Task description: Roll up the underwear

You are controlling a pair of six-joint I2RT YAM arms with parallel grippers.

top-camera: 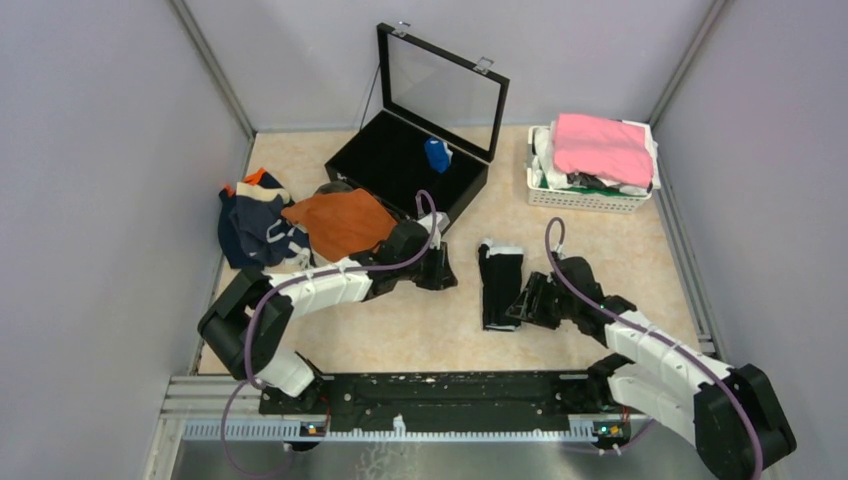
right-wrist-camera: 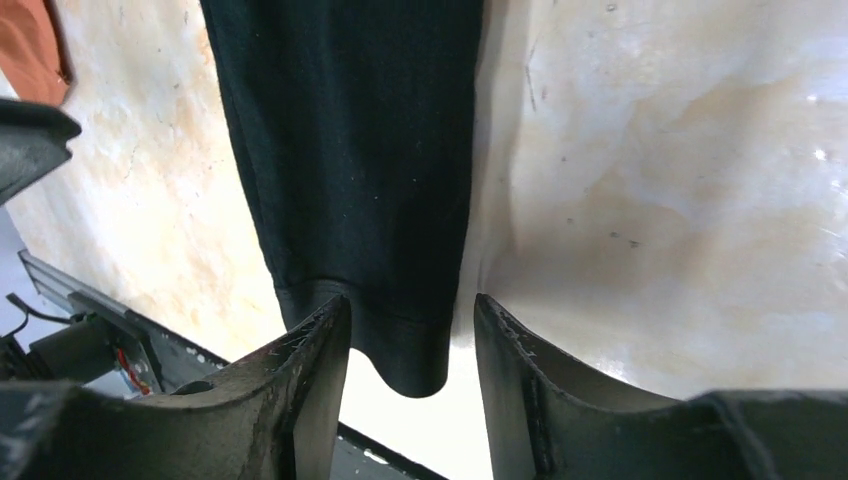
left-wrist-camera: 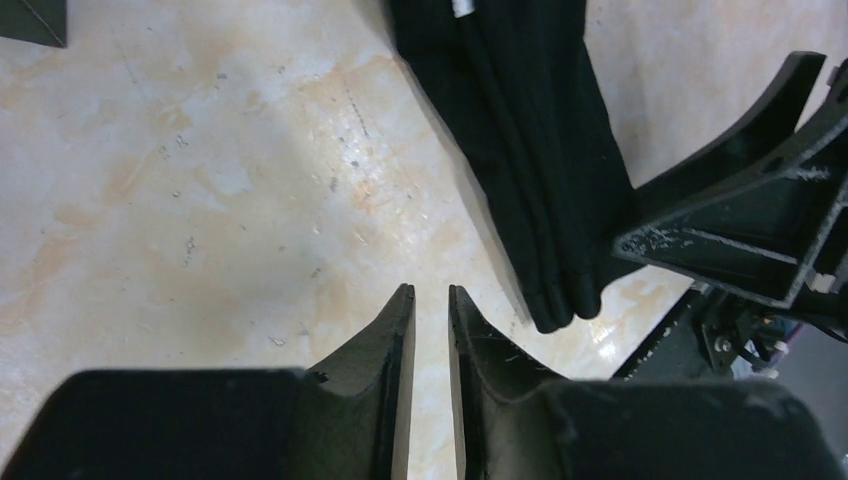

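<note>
The black underwear [top-camera: 500, 282] lies folded into a long strip on the table, right of centre, with narrow white bands at its ends in the top view. My right gripper is over its near end, its fingers part open with nothing seen held between them. My left gripper hangs over bare table left of the strip, its fingertips slightly apart and empty. The right gripper also enters the left wrist view, beside the strip.
An open black case [top-camera: 365, 150] with a blue item stands at the back. A clothes basket [top-camera: 590, 203] is back right, and a clothing pile [top-camera: 330, 220] lies left. Bare table lies in front of the left gripper.
</note>
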